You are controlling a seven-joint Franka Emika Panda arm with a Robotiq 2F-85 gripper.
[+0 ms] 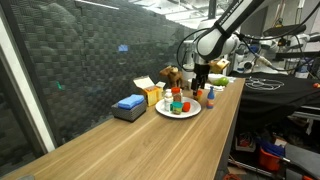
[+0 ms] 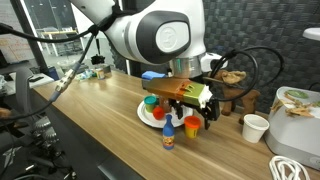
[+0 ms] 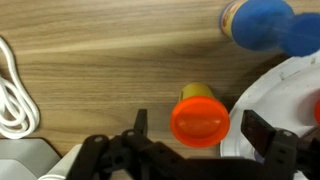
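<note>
An orange-topped, yellow-sided cup [image 2: 191,128] stands on the wooden table. My gripper is open above it, and in the wrist view the round orange top [image 3: 200,121] lies between the two dark fingers, with a gap on each side. From the second exterior view the fingers appear just over and around the cup's upper part; whether they touch it cannot be made out. The first exterior view shows the cup only as a small patch beneath the gripper.
Close by stands a blue bottle [image 2: 168,133]. The white plate [image 3: 262,98] with several items lies beside the cup. A white cup [image 2: 254,128], a coiled white cable [image 2: 288,168] and a white appliance [image 2: 292,122] are on the other side. The near table is clear.
</note>
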